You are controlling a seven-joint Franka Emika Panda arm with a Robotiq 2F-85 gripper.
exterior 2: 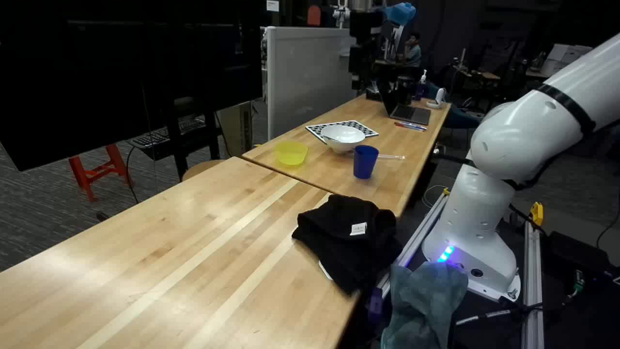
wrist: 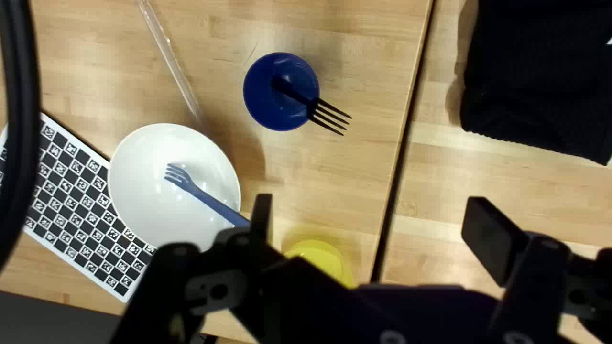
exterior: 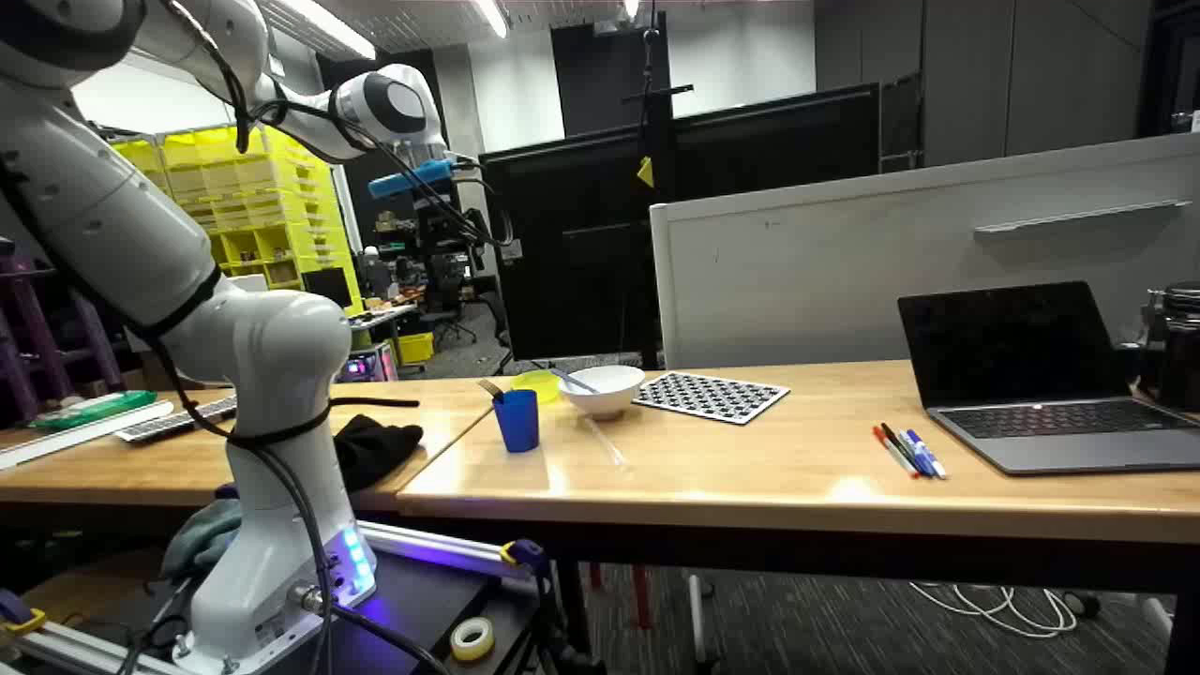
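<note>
My gripper is open, its two dark fingers wide apart and nothing between them. It hangs high above the table. Below it in the wrist view is a blue cup (wrist: 258, 94) with a black fork (wrist: 327, 114) leaning out over the rim. To the cup's left sits a white bowl (wrist: 143, 195), a blue-grey fork (wrist: 202, 195) lying inside with its handle across the rim. A yellow bowl (wrist: 321, 258) is partly hidden behind the gripper; exterior view 2 shows this yellow bowl (exterior 2: 291, 153) whole, upright on the table.
Beside the white bowl lies a checkered board (exterior: 711, 396). A clear stick (wrist: 172, 66) rests near the cup. Pens (exterior: 911, 452) and a laptop (exterior: 1057, 422) are farther right. Black cloth (exterior 2: 351, 238) covers the other table's edge; much of that table (exterior 2: 174, 244) is bare.
</note>
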